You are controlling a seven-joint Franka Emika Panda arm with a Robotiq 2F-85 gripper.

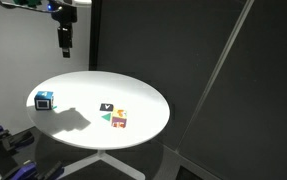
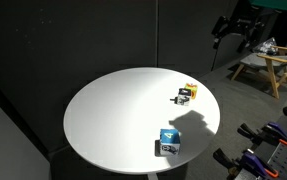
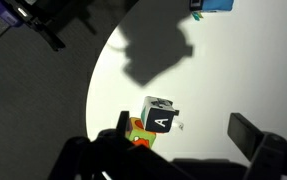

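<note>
High above the round white table (image 1: 78,85), my gripper (image 1: 66,55) hangs open and empty, its fingers spread wide apart in the wrist view. A blue block (image 1: 44,100) with a dark-framed face stands near the table's left edge in exterior view 1. Beneath the gripper in the wrist view lie a block with a white letter A on black (image 3: 160,117) and, close against it, an orange and green block (image 3: 138,132). In exterior view 2 the orange and green block (image 2: 191,89) sits just behind the black and white one (image 2: 180,99).
Much of the white tabletop (image 2: 113,115) is bare. A wooden chair (image 2: 272,70) stands behind the arm in exterior view 2. Dark walls and floor surround the table; its rounded edge shows in the wrist view.
</note>
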